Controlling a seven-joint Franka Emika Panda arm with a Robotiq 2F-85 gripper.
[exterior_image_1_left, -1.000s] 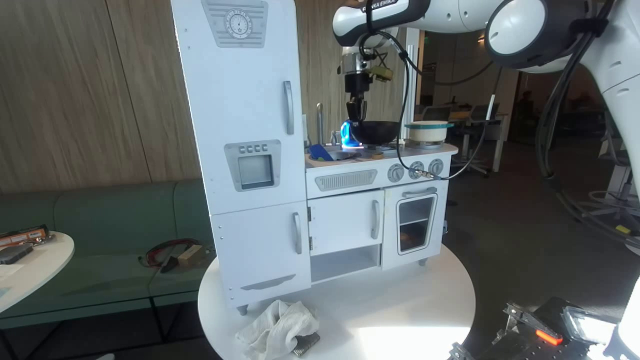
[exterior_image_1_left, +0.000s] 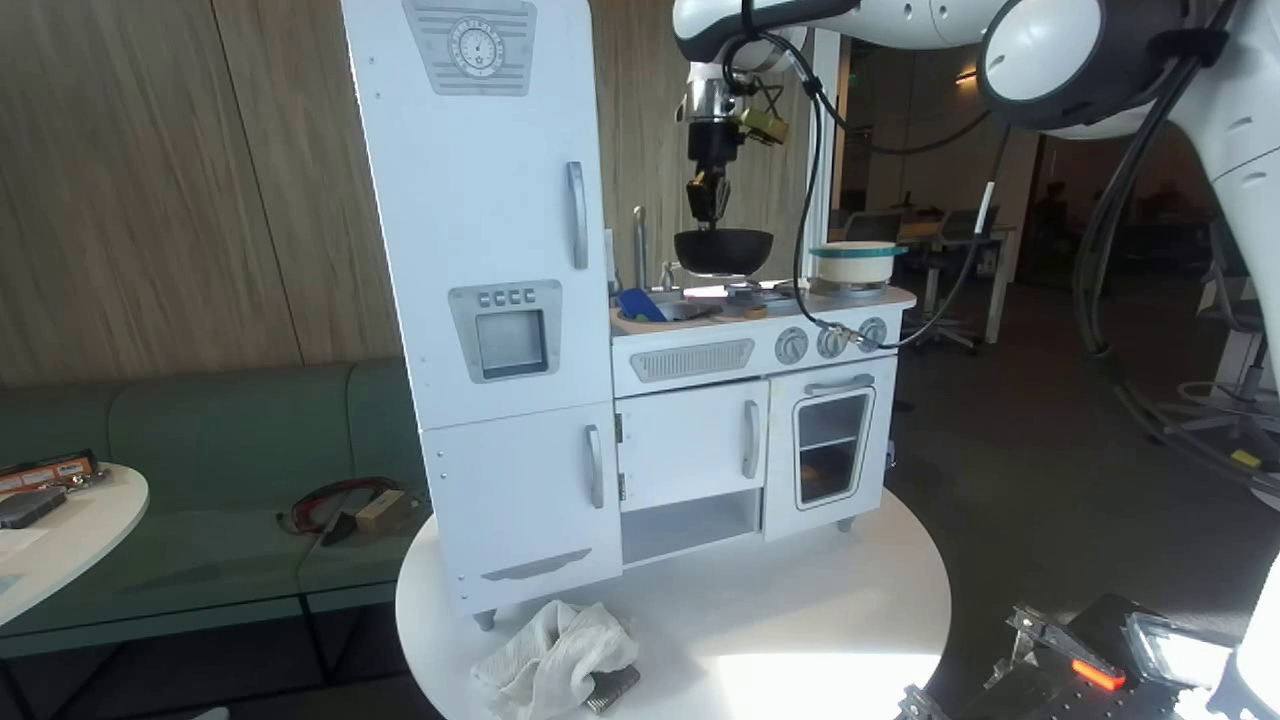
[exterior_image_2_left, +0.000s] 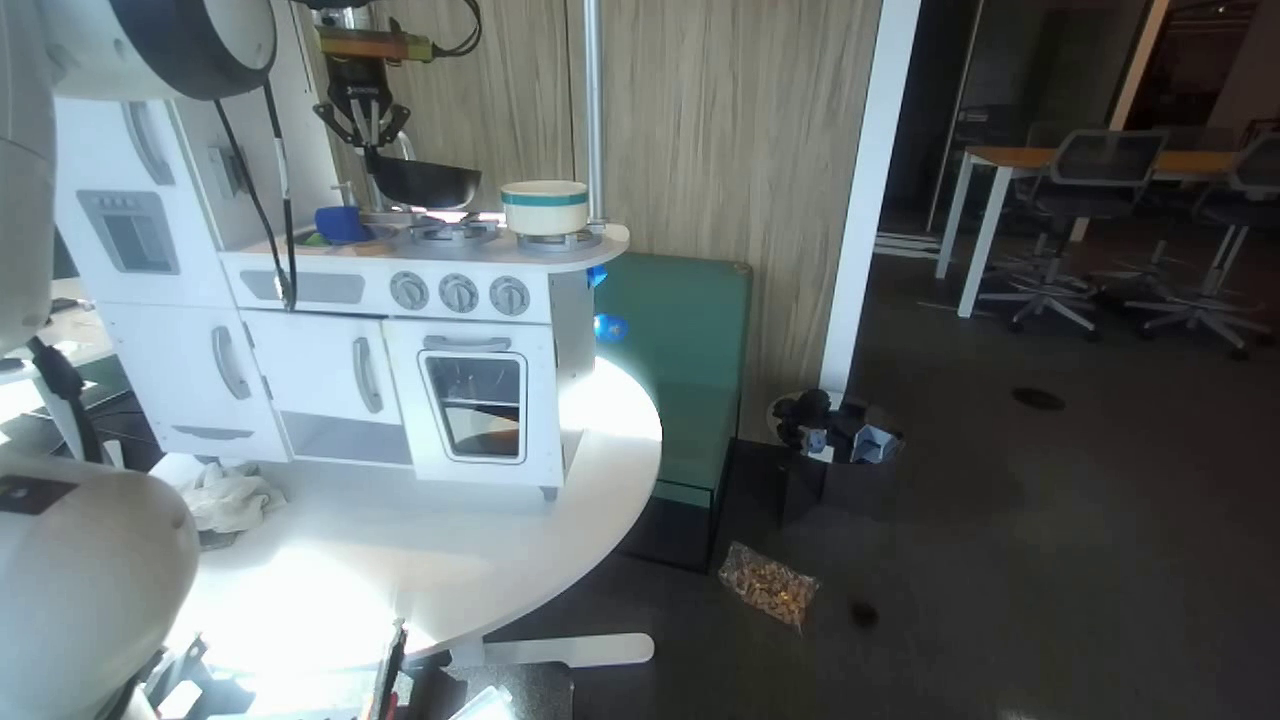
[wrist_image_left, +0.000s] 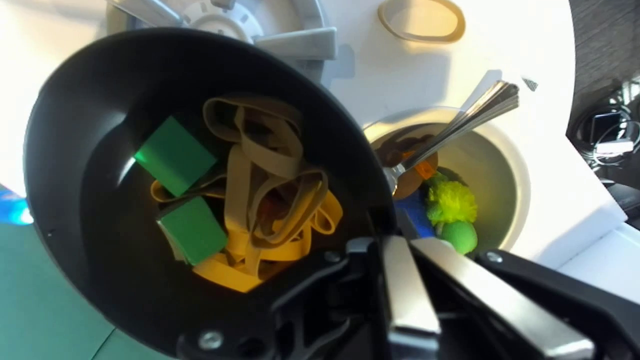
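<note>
My gripper is shut on a black pan (wrist_image_left: 78, 198), gripping it at the edge nearest the fingers. Inside the pan lie two green blocks (wrist_image_left: 175, 155) and a tangle of tan and yellow bands (wrist_image_left: 240, 180). In exterior view 1 the pan (exterior_image_1_left: 723, 251) hangs over the toy stove top, below the gripper (exterior_image_1_left: 708, 216). Seen from exterior view 2, the pan (exterior_image_2_left: 426, 182) is raised clear of the burner (exterior_image_2_left: 456, 232), a little left of the white pot (exterior_image_2_left: 543, 210). The pan's handle is mostly hidden by the gripper.
The sink basin (wrist_image_left: 510, 156) beside the pan holds a spoon (wrist_image_left: 450, 129), a yellow-green piece (wrist_image_left: 453, 201), a green ball (wrist_image_left: 460, 236) and something blue. A tan ring (wrist_image_left: 423, 37) rests on the counter. The tall toy fridge (exterior_image_1_left: 504, 216) stands left of the stove.
The pan has risen off the stove top and shifted left in exterior view 1, carried by my gripper. A blue glow behind it no longer shows there.
</note>
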